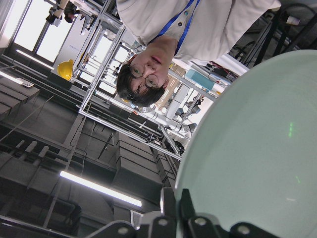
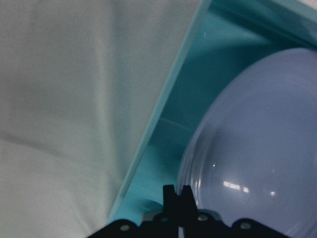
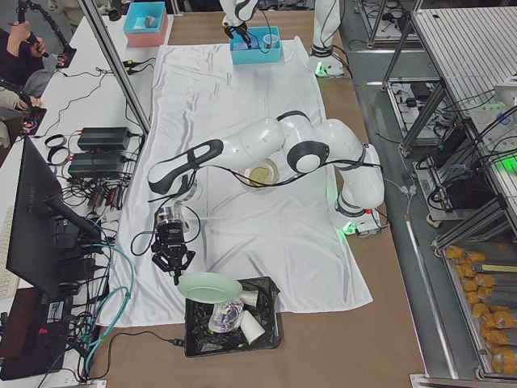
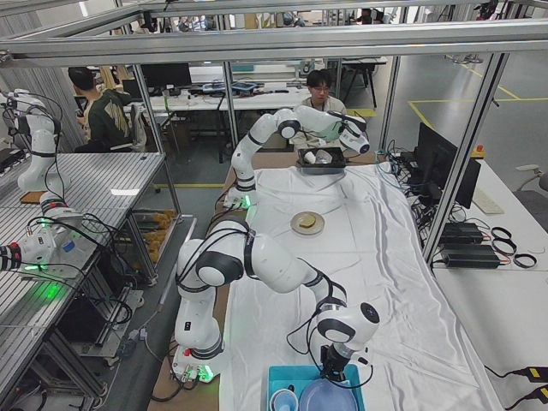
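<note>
A pale green plate (image 3: 210, 286) is held by my left gripper (image 3: 178, 269) over a black crate (image 3: 192, 339) with white cups and a clear item in it; in the left wrist view the plate (image 1: 252, 144) stands steeply, its rim between the fingers. At the other end of the cloth, a lilac-blue plate (image 2: 257, 134) lies in a light blue bin (image 4: 278, 377), beside a small cup (image 4: 284, 401). My right gripper is at that plate's rim, fingers close together on it.
A beige plate with a yellow item (image 4: 307, 223) sits mid-cloth (image 4: 317, 265). Much of the white cloth is clear. Monitors, cables and black boxes line one side; a seated person is beyond the crate.
</note>
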